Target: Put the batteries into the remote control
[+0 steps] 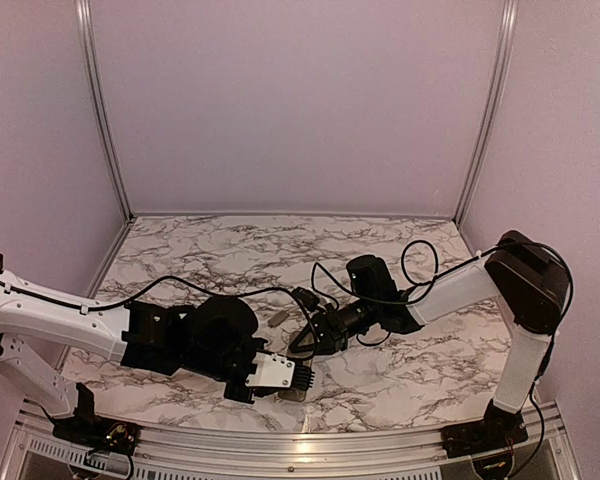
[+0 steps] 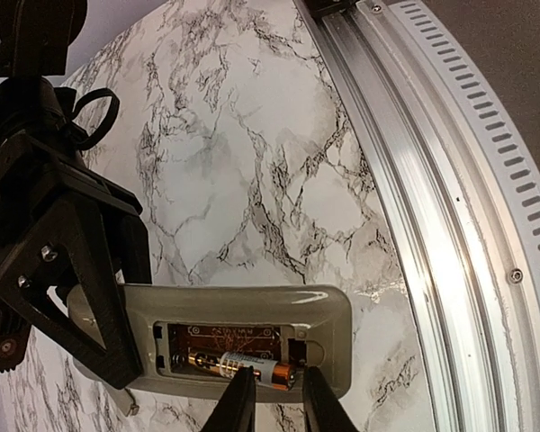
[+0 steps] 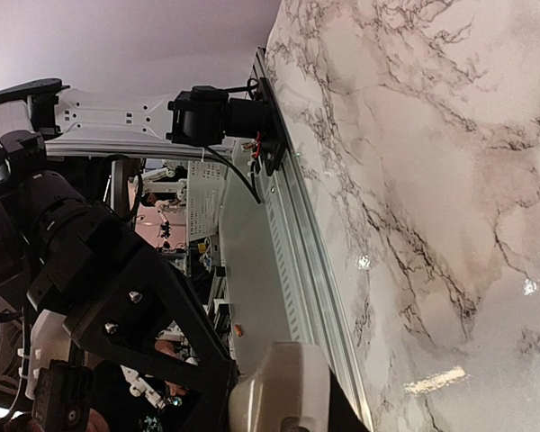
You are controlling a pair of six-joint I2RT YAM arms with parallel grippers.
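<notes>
The remote control lies back-up with its compartment open, one battery inside it, slightly tilted. My left gripper is over the compartment's lower right, its fingertips at either side of the battery's end, shut on it. My right gripper is shut on the remote's end, seen at the bottom of the right wrist view and at the left of the left wrist view. In the top view both arms largely hide the remote.
A small pale piece lies behind the grippers on the marble table. The back of the table is clear. A metal rail runs along the front edge.
</notes>
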